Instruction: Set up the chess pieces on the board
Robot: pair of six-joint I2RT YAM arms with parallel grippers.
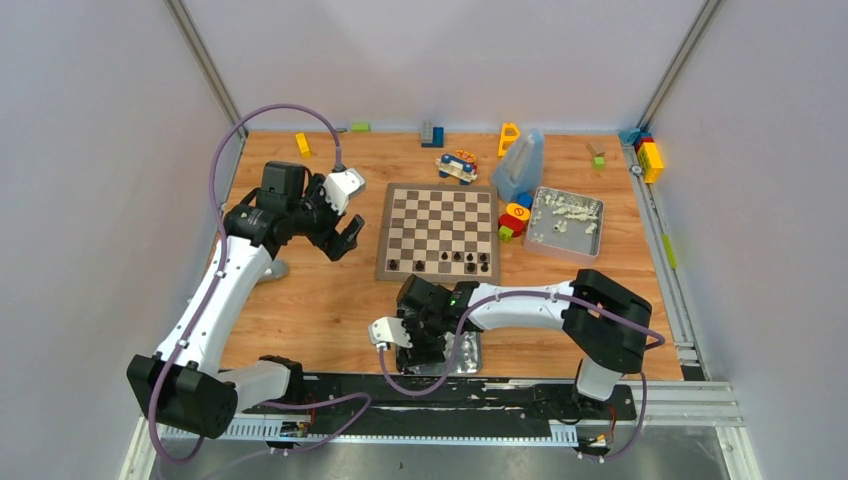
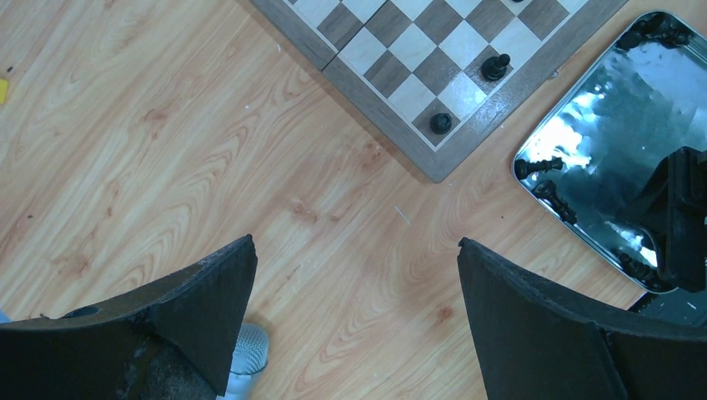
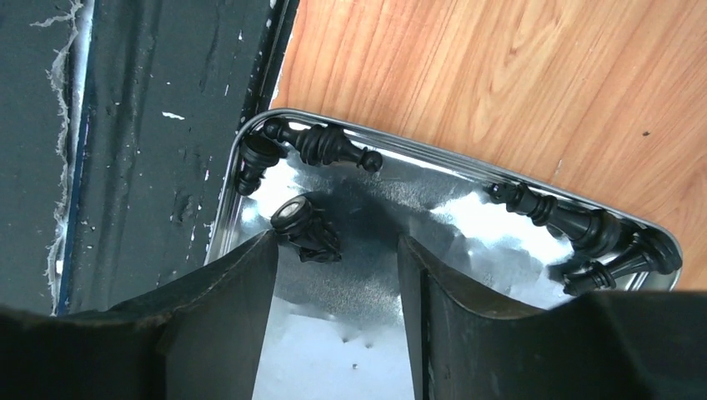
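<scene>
The chessboard carries several black pieces along its near rows, among them a piece in the left wrist view. My right gripper is low over the metal tray, part open, with a lying black piece between or just beyond its fingertips; contact cannot be told. Several other black pieces lie along the tray's edges. My left gripper hangs open and empty over the table, left of the board.
A tray of white pieces stands right of the board, beside toy blocks and a blue translucent bag. A microphone lies at the left. Table between it and the board is clear.
</scene>
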